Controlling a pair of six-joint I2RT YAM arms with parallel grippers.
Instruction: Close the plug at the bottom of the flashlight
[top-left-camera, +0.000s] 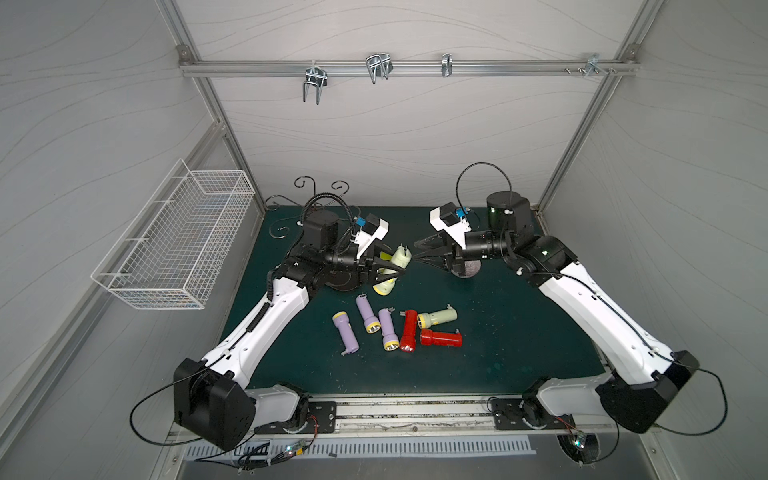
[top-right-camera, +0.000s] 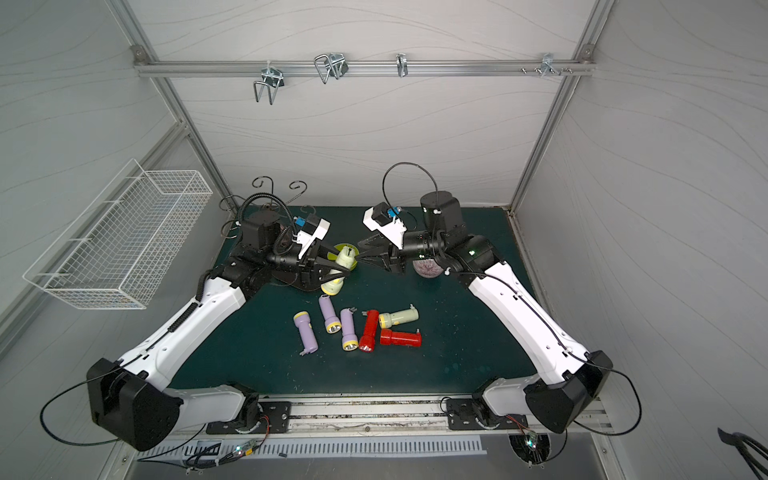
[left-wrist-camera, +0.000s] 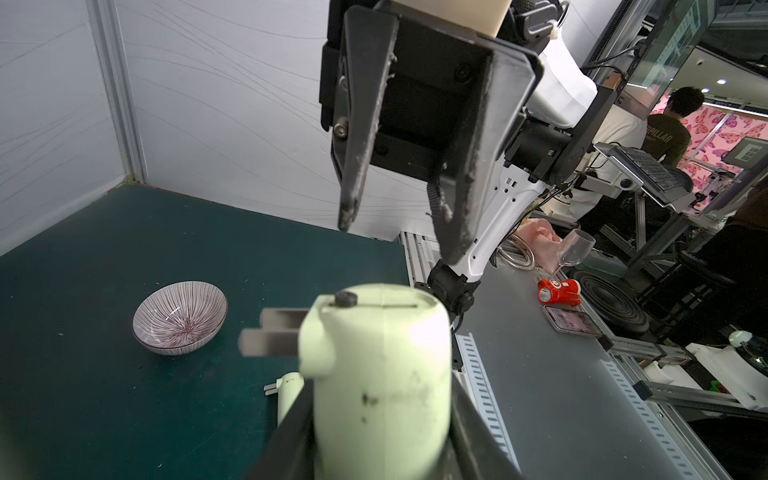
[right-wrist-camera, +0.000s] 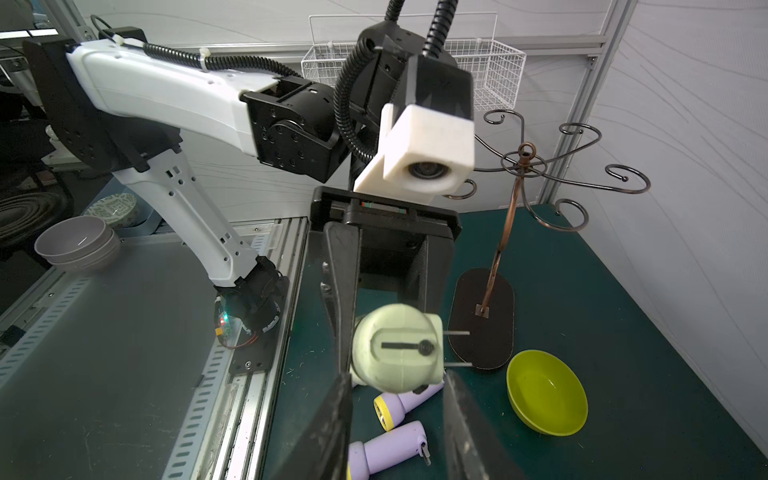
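Observation:
My left gripper (top-left-camera: 390, 265) is shut on a pale green flashlight (top-left-camera: 383, 286), held tilted above the table. In the right wrist view, the flashlight's bottom end (right-wrist-camera: 393, 369) faces me, with two metal prongs (right-wrist-camera: 458, 365) of its plug sticking out sideways. The left wrist view shows that end close up, the prongs (left-wrist-camera: 272, 342) pointing left. Facing it, my right gripper stands open, its fingers apart with nothing held between them. A gap shows between its fingertips and the flashlight in the left wrist view.
Several purple flashlights (top-left-camera: 345, 333), red ones (top-left-camera: 441, 338) and another pale green one (top-left-camera: 437, 317) lie on the table (top-left-camera: 528, 352) below. A green bowl (right-wrist-camera: 547, 392) and a metal stand (right-wrist-camera: 500, 240) are behind the left arm. A striped bowl (left-wrist-camera: 180, 317) sits near the right arm.

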